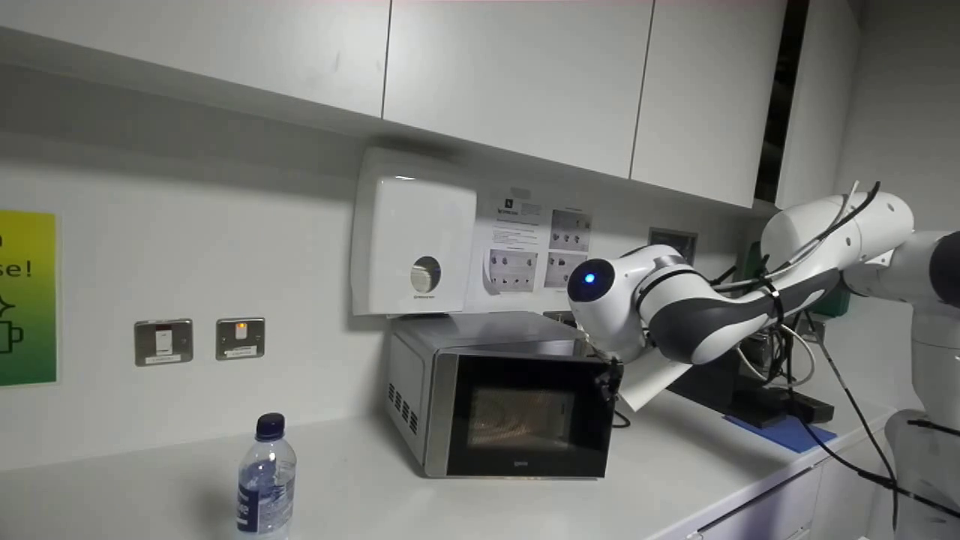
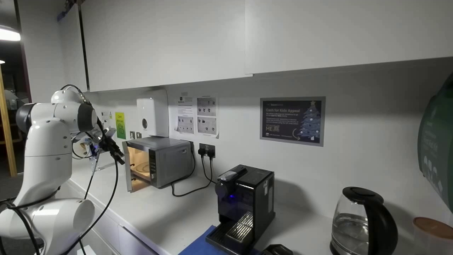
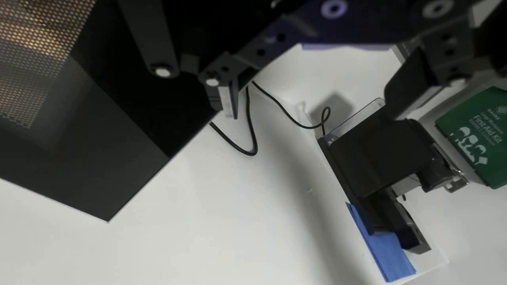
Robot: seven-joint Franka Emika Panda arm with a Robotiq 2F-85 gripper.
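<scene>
The grey microwave (image 2: 172, 161) stands on the counter, its black door (image 1: 531, 418) ajar; a lit inside with a turntable (image 2: 142, 166) shows past it in exterior view 2. At the door's free side, in front of its upper right part, is my black gripper (image 1: 609, 382), tilted downward. From the wrist, the gripper is open, its two fingers wide apart and nothing held between them. One finger (image 3: 229, 102) overlaps the edge of the door (image 3: 119, 156); whether it touches is unclear. The other finger (image 3: 411, 85) is out over the counter side.
A water bottle (image 1: 267, 481) stands on the counter left of the microwave. To the other side are a black coffee machine (image 2: 246, 204) on a blue mat (image 2: 199, 242) and a glass kettle (image 2: 350, 225). Power cables (image 2: 197, 193) trail behind. The counter's front is mostly clear.
</scene>
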